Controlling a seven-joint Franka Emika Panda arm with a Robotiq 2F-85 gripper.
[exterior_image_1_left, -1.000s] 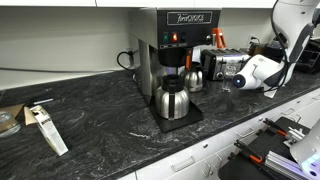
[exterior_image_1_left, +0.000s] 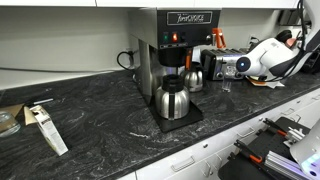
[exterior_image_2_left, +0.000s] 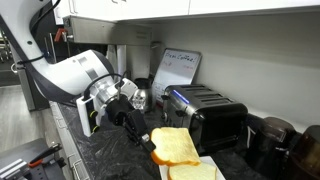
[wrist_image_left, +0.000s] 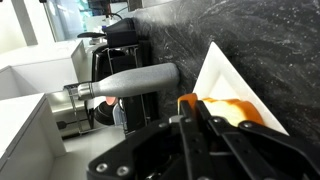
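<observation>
A slice of bread (exterior_image_2_left: 178, 147) with a brown crust is tilted up above the white plate or paper (exterior_image_2_left: 214, 160). My gripper (exterior_image_2_left: 153, 148) is shut on this slice at its left edge. Below it, a second slice (exterior_image_2_left: 192, 173) rests on the white surface. From the wrist, the orange-brown crust of the bread (wrist_image_left: 238, 108) shows just past the fingers, with the white plate (wrist_image_left: 222, 72) behind it; the fingertips' grip is partly hidden by the gripper body.
Behind the bread stands a dark toaster (exterior_image_2_left: 205, 115) against the wall side. A coffee maker (exterior_image_1_left: 160, 50) with a steel carafe (exterior_image_1_left: 172, 100) occupies the middle of the counter. On the left, a white carton (exterior_image_1_left: 48, 130) lies on otherwise mostly clear black countertop.
In exterior view 1 the arm's wrist has risen and shifted slightly right over the last second. The coffee maker, carafe and carton stay where they were.
</observation>
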